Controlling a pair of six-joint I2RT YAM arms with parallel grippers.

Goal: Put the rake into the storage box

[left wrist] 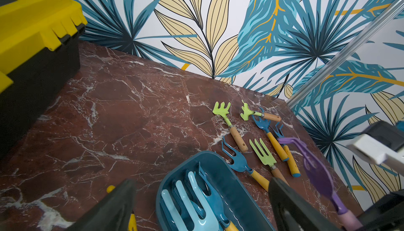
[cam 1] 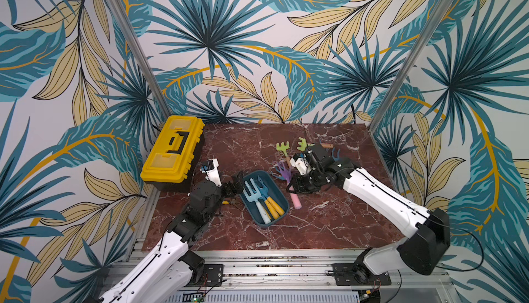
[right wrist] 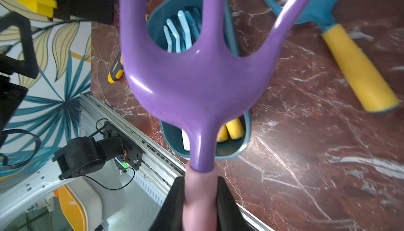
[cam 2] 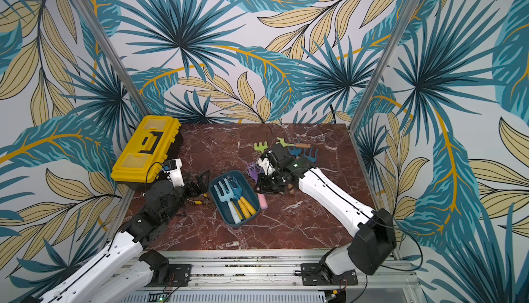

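A purple rake (right wrist: 202, 71) with a pink handle (right wrist: 201, 197) is in my right gripper, shut on that handle. The rake hangs above the table, just to the right of the teal storage box (cam 1: 246, 206); in the left wrist view its purple head (left wrist: 315, 170) is up in the air. Inside the box lie a light blue fork with a white handle (cam 1: 252, 191) and darker blue tools with yellow handles (cam 1: 271, 206). Left of the box, my left gripper (cam 1: 237, 186) stands open and empty, its blurred fingers (left wrist: 113, 205) framing the box in its wrist view.
A yellow-lidded toolbox (cam 1: 174, 148) stands at the back left. A small yellow and black tool (right wrist: 115, 69) lies left of the storage box. Green rakes (left wrist: 221, 109) and blue tools (left wrist: 239, 161) are spread over the right rear. The rear middle of the table is clear.
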